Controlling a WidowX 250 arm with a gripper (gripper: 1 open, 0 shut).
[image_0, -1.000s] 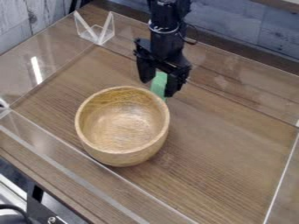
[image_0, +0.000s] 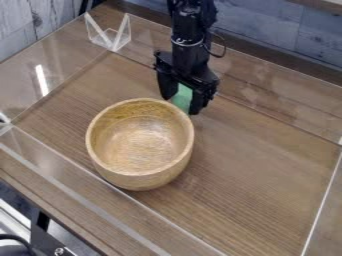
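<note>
My black gripper (image_0: 186, 84) is open and lowered over a green object (image_0: 183, 101), with its fingers on either side of it. The gripper hides part of the object. Just below and left of them stands a large tan bowl (image_0: 139, 150), empty, its rim close to the green object.
The wooden table (image_0: 250, 190) is clear to the right and in front. A clear V-shaped stand is at the back left, and another clear piece is at the left edge. Dark boarded walls border the back.
The gripper has shifted slightly around the green object, a little down. The bowl has not visibly moved.
</note>
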